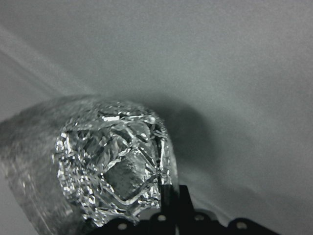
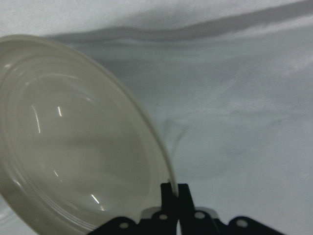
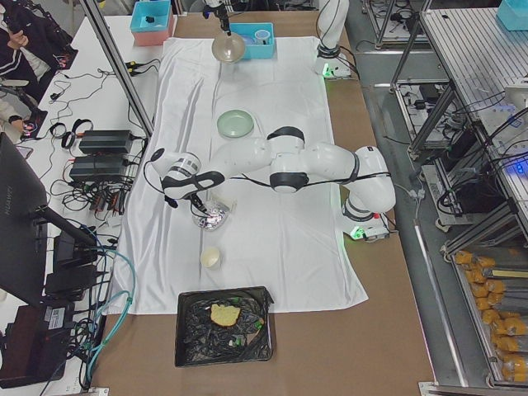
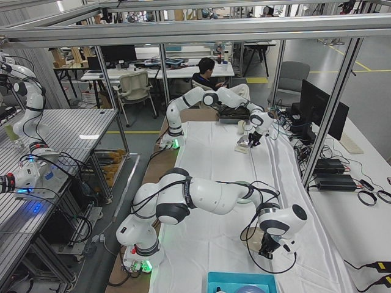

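A crumpled foil dish (image 3: pixel 211 219) is held just above the white cloth, with my left gripper (image 3: pixel 198 203) at its edge; in the left wrist view the fingers are shut on its rim (image 1: pixel 146 117). At the far end a beige bowl (image 3: pixel 228 51) hangs by the blue bin (image 3: pixel 257 50); my right gripper is shut on that bowl's rim in the right wrist view.
A green plate (image 3: pixel 235 123) sits mid-cloth and a cream cup (image 3: pixel 210 257) stands nearer. A black-lined tray (image 3: pixel 190 355) holds a bread slice and scraps. The cloth's right half is fairly clear.
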